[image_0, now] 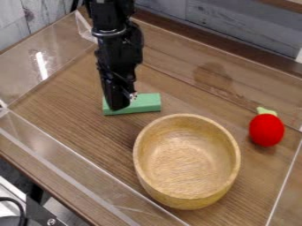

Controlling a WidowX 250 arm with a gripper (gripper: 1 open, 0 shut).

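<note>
My black arm hangs from the top left, its gripper (118, 97) low over a flat green block (144, 103) on the wooden table. The fingertips are at the block's left part; whether they touch it I cannot tell. The gripper looks shut, and I see nothing held between its fingers.
A large round wooden bowl (186, 160) stands in front, right of the block. A red object with a green top (267, 129) lies at the right. The table (71, 141) is clear to the left and behind the block.
</note>
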